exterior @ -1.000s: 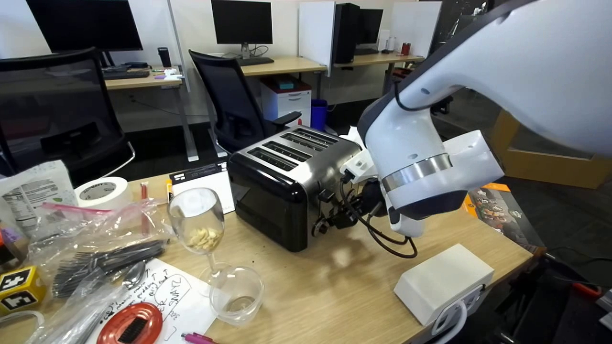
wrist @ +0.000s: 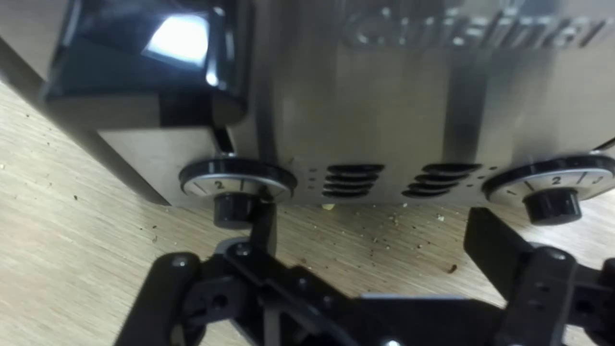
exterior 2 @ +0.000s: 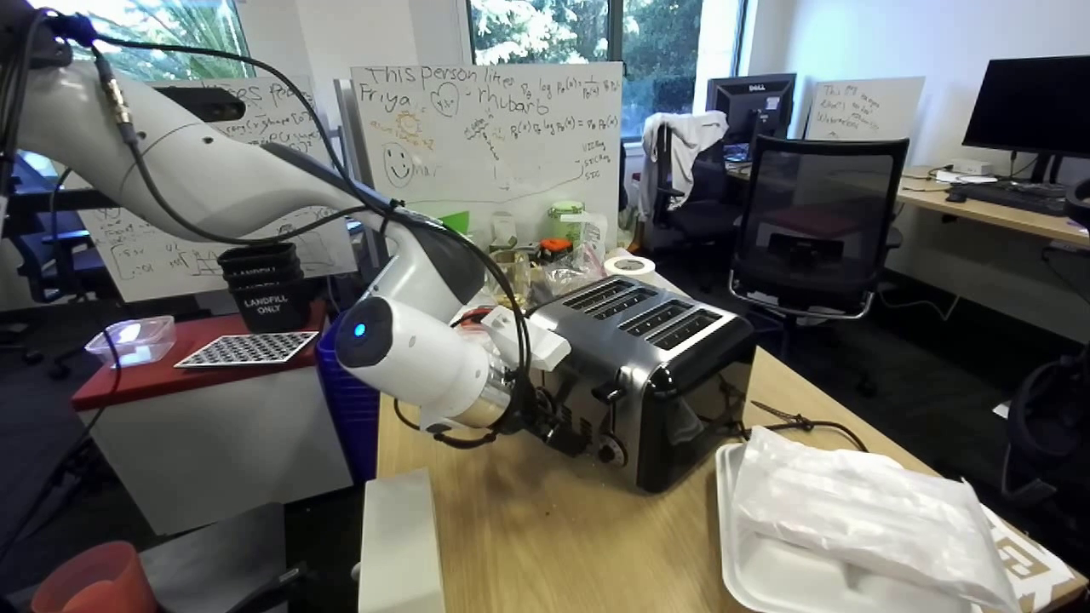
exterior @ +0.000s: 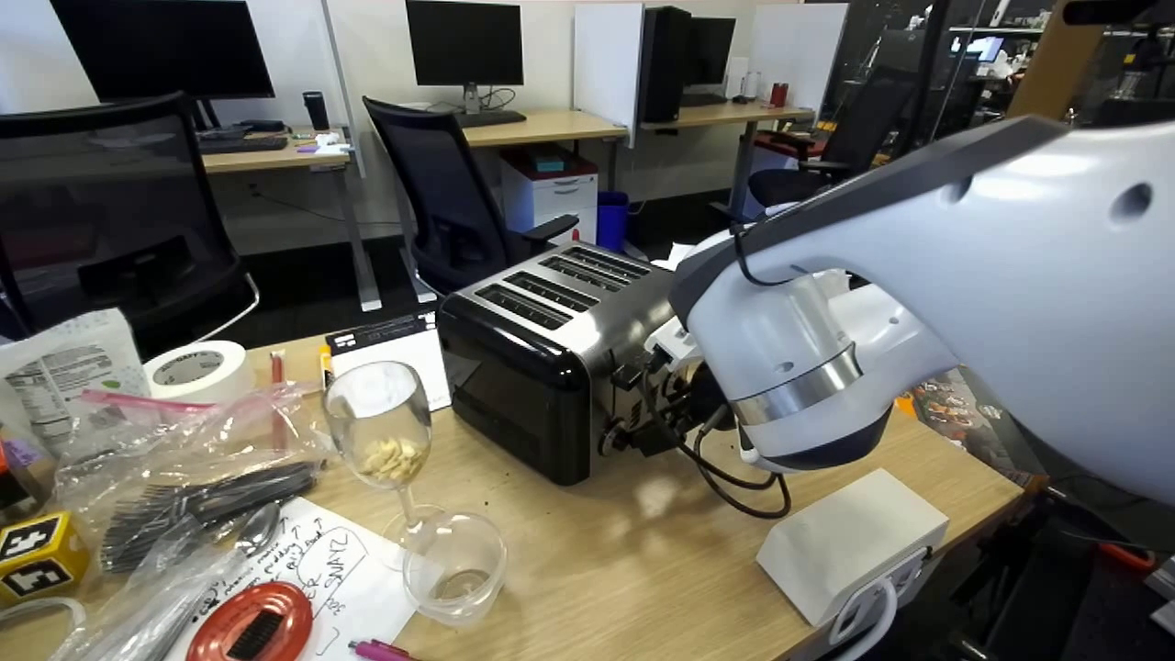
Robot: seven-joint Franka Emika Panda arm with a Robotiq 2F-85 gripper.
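Note:
A silver and black toaster stands on the table, its control side turned to my arm. In the wrist view its left knob and right knob show below the vents, each on a numbered dial. My gripper is open low against this side, nothing held between its fingers. The left finger sits just right of the left knob, at or very near it; contact is hard to confirm. Its other finger is apart from the right knob, to the left of it. A large black lever overhangs the left dial.
A wine glass and a clear cup stand left of the toaster. A white box lies at the table's near edge. Bare tabletop stretches before the controls; a wrapped white tray lies to the right.
The arm's upper links have swung lower, and the wrist has rolled and tilted while the gripper stays near the toaster's knobs. The toaster has not visibly moved.

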